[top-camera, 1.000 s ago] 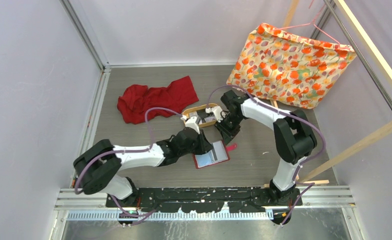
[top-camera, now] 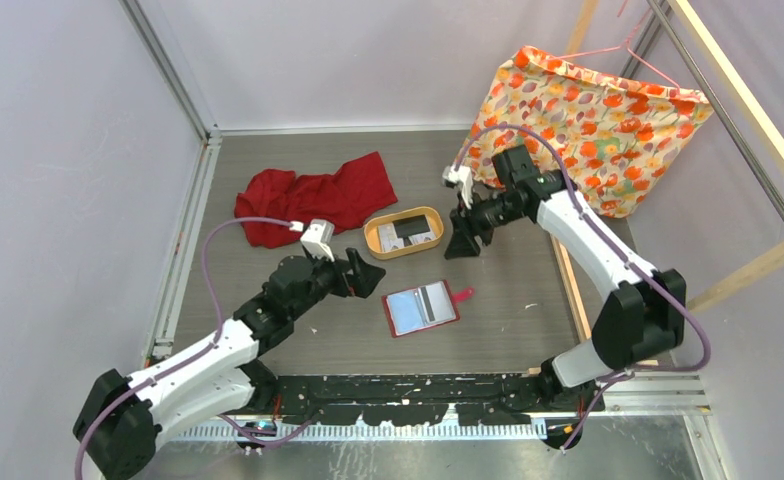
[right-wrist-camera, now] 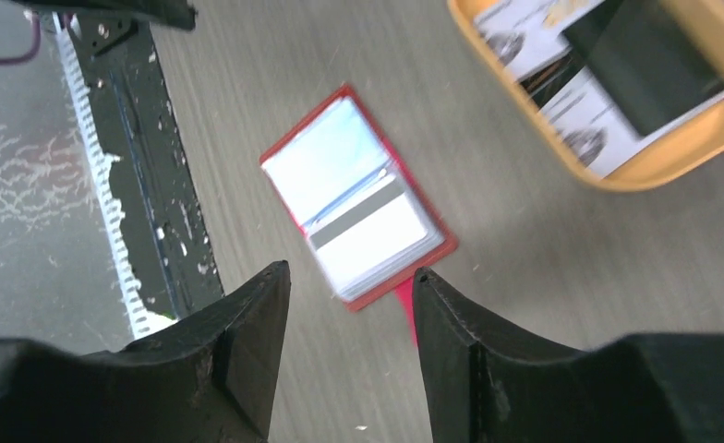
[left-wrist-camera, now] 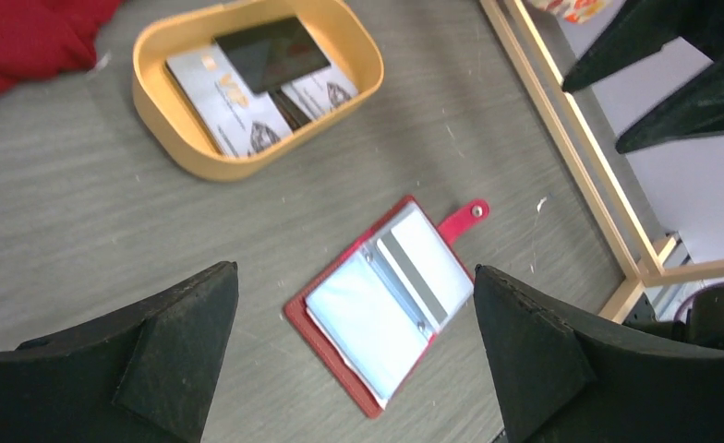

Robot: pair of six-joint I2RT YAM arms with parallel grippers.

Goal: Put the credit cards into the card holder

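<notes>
The card holder [top-camera: 421, 307] lies spread flat on the table, red with clear sleeves and a grey strip across one side; its red strap [left-wrist-camera: 464, 220] sticks out. Behind it, an orange-yellow tray [top-camera: 372, 240] holds several cards, among them a black card [left-wrist-camera: 271, 53] and white printed cards [left-wrist-camera: 218, 92]. My left gripper is open and empty, to the left of the holder in the top view. Over on the right of the tray, my right gripper has its fingers parted, with nothing visible between them. Both grippers are clear of the holder.
A crumpled red cloth [top-camera: 318, 200] lies at the back left. At the back right hangs a flower-patterned cloth [top-camera: 588, 125] near wooden bars [top-camera: 753, 268]. Bare table surrounds the holder on its near side and to its right.
Both arms have drawn away from the holder, the left one leftwards and the right one to the right. The left gripper has opened. Holder and tray have stayed in place.
</notes>
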